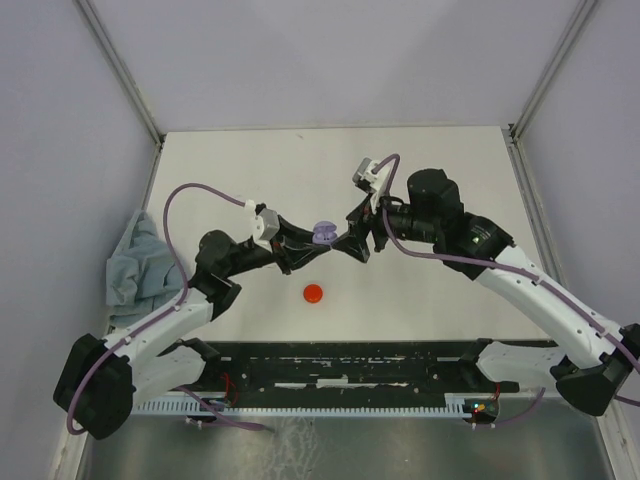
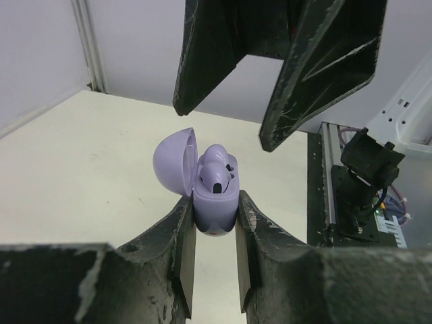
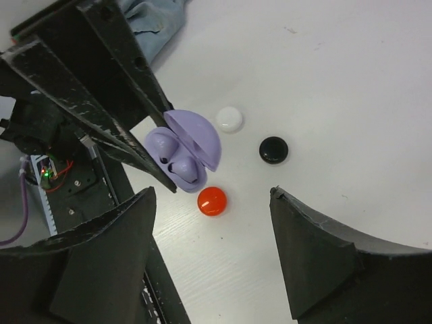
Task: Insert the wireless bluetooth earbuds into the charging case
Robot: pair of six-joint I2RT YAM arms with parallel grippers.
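The lilac charging case [image 2: 215, 208] is held upright, lid swung back, between the fingers of my left gripper, which is shut on it. Two lilac earbuds sit side by side in the case; in the right wrist view both round heads [image 3: 182, 166] rest in their hollows. My right gripper stands open just beside the case, nothing between its fingers. From above, the lilac case [image 1: 324, 232] shows between the two grippers, over the table.
On the white table [image 1: 450, 300] lie a red disc [image 3: 212, 201], a white disc [image 3: 229, 119] and a black disc [image 3: 273, 150]. A blue-grey cloth [image 1: 145, 265] is bunched at the left edge. The table's right and far parts are bare.
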